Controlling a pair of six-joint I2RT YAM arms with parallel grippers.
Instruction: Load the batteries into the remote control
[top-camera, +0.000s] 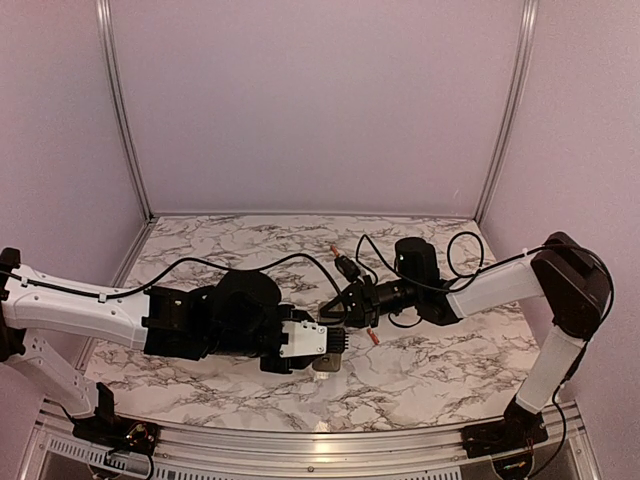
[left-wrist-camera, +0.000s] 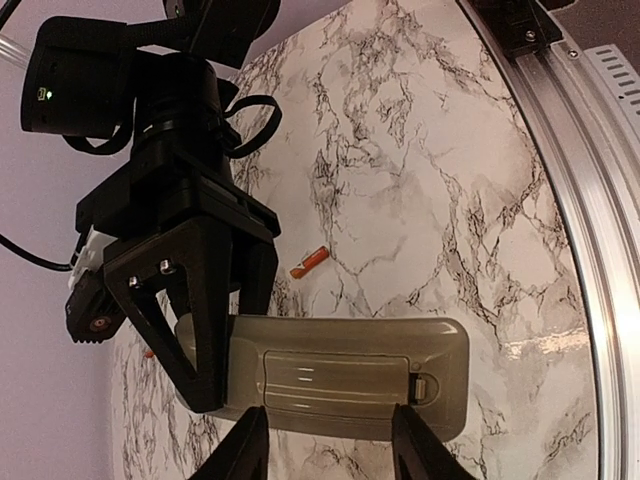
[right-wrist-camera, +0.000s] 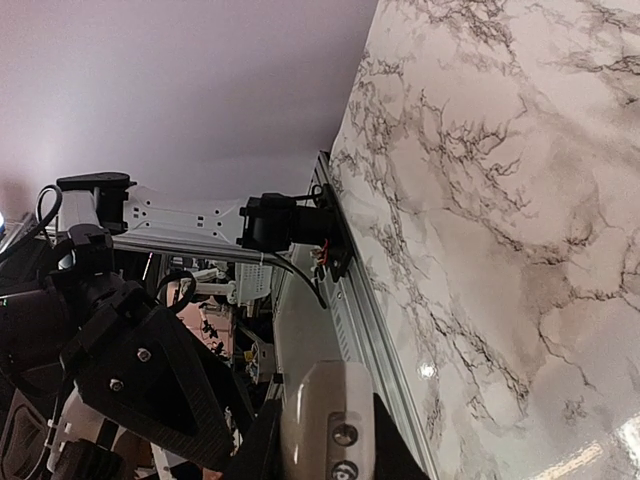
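The grey remote control is held at one end by my right gripper, its battery cover facing the left wrist camera; in the right wrist view the remote (right-wrist-camera: 322, 420) shows end-on between the fingers. My left gripper has its fingers apart at the remote's lower edge, near the cover's latch end, with nothing seen gripped. An orange battery (top-camera: 374, 337) lies on the table, also in the left wrist view (left-wrist-camera: 308, 262). Another orange battery (top-camera: 334, 250) lies farther back.
The marble table (top-camera: 190, 390) is largely clear around the arms. Pale walls stand at the back and sides, and a metal rail (top-camera: 310, 440) runs along the front edge.
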